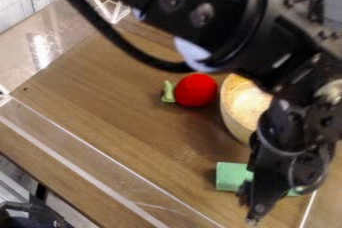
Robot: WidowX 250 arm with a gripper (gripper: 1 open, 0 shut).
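My black gripper (277, 187) is low at the right of the camera view, open, reaching down over a light green rectangular block (233, 176) that lies on the wooden table. The gripper hides the object's right part. Behind, a red tomato-like object (195, 91) with a green stem lies beside a pale tan bowl (243, 105), which the arm partly covers.
The wooden table (107, 112) is clear at the left and middle, bordered by clear panels along the left and front edges. A pale blue and white item behind the arm is mostly hidden.
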